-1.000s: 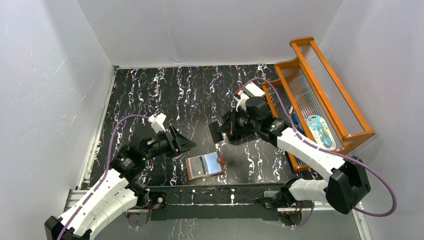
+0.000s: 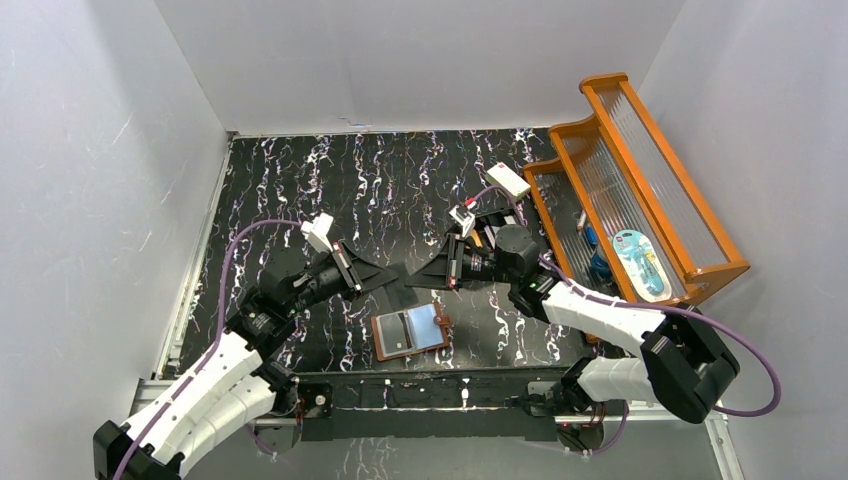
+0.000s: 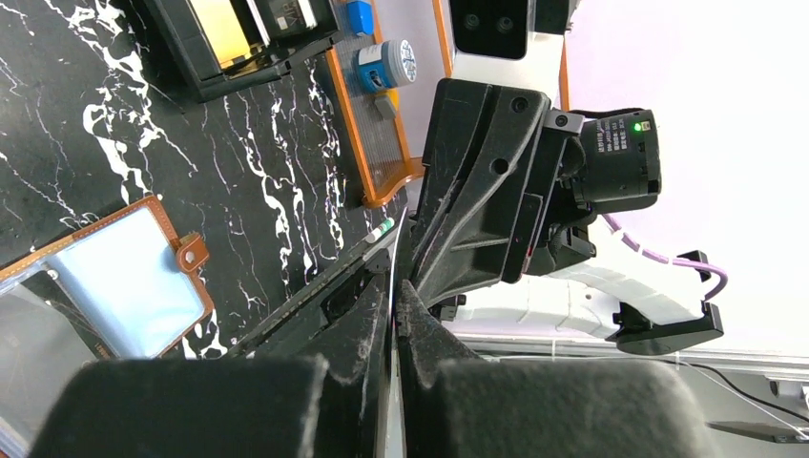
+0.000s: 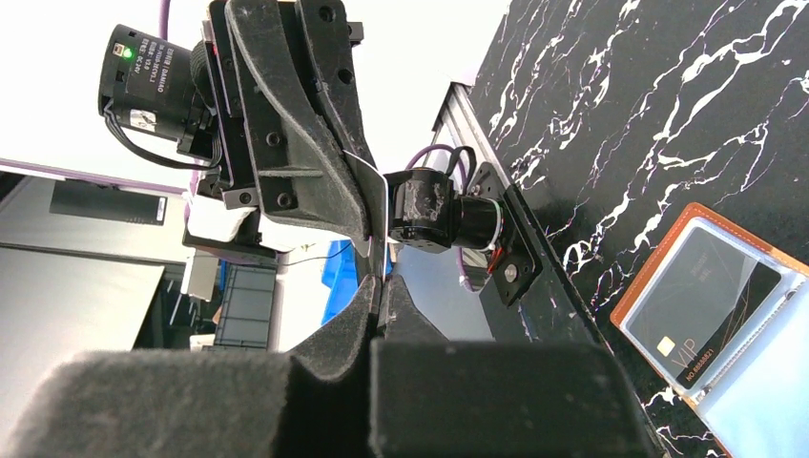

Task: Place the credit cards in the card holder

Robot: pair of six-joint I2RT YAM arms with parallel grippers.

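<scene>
Between the two arms a dark card hangs above the table, and in both wrist views it shows nearly edge-on as a thin pale line. My left gripper is shut on one end of this card. From the opposite side, my right gripper is shut on it too. Below them, near the table's front edge, the brown-edged card holder lies open. In the right wrist view a dark card marked VIP sits behind the holder's clear window; its pale blue side shows no card.
A black box with a yellow card in it stands behind my right arm. An orange-framed rack holding a blue package takes up the right side. The back left of the table is clear.
My right gripper has brought the dark card left and toward the front, up to the left gripper. The left fingers have closed on the card. The holder has not moved.
</scene>
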